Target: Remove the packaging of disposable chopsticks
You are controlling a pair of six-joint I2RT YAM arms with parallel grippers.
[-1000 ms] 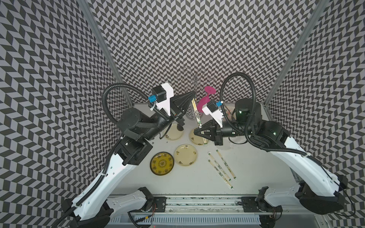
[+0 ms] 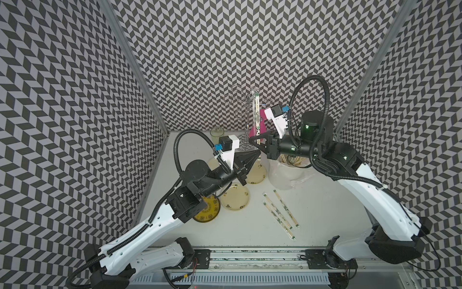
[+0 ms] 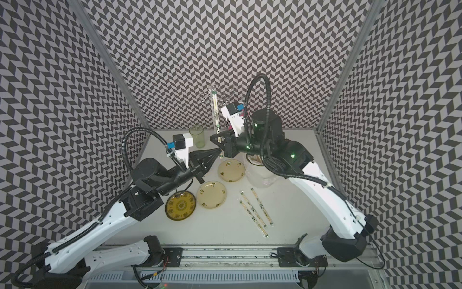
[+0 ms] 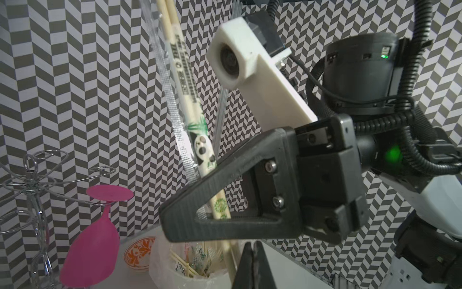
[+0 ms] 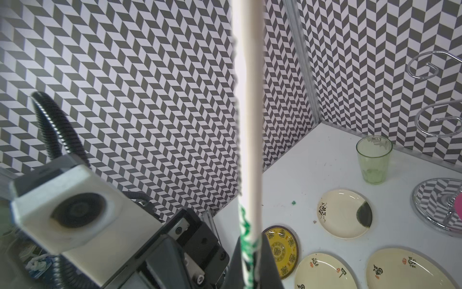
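A pair of chopsticks point(image 4: 201, 139) stands upright in my right gripper point(image 2: 255, 140), which is shut on it. Clear crinkled wrapper point(image 4: 180, 137) runs alongside; the bare tops of the sticks show in the left wrist view, with printed film lower down. My left gripper point(image 2: 258, 152) is shut just below the right gripper, beside the chopsticks' lower part; whether anything is between its fingertips cannot be told. Several wrapped chopstick pairs point(image 2: 284, 208) lie on the front right of the table.
Plates point(image 3: 211, 195) stand at middle and left, a green glass point(image 5: 373, 161) behind them. A metal rack point(image 4: 36, 197) with a pink wine glass hanging upside down point(image 4: 91, 245) is at the back, and a translucent container point(image 2: 284, 175) with chopsticks sits under the right arm.
My right gripper has risen with the chopsticks, now more upright. My left gripper has moved down from near their top to below the right gripper, pointing right.
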